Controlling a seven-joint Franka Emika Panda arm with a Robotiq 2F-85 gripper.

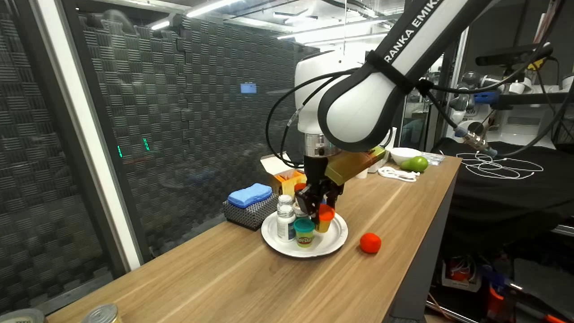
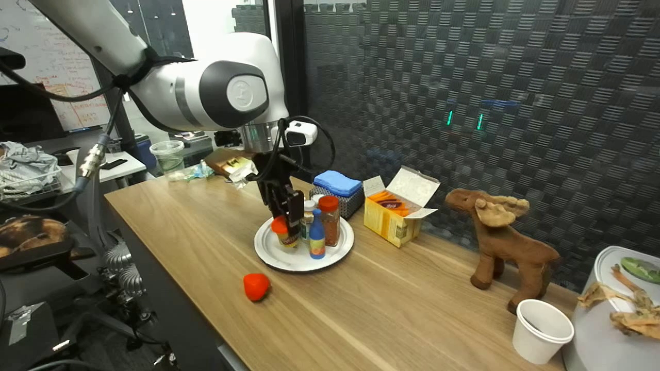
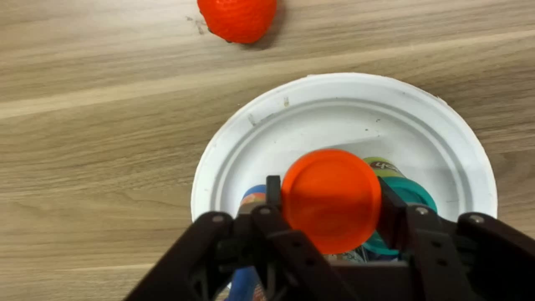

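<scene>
My gripper is shut on a yellow tub with an orange lid (image 3: 331, 200), one finger on each side of the lid. In exterior view 1 the orange-lidded tub (image 1: 324, 218) is over the right part of the white plate (image 1: 336, 242); whether its base touches the plate I cannot tell. A teal-lidded tub (image 1: 304, 232) stands close beside it on the plate. White bottles (image 1: 285, 223) share the plate, as do a blue bottle (image 2: 316, 235) and a red-capped jar (image 2: 329, 219), seen in exterior view 2.
A red round fruit or ball (image 1: 370, 242) lies on the table off the plate. Behind the plate are a blue cloth (image 1: 250, 194) on a dark mesh box and an open yellow box (image 2: 396, 207). A plush moose (image 2: 504, 241) and white cups (image 2: 541, 331) stand farther along. The front table is clear except for the red fruit or ball and some cans.
</scene>
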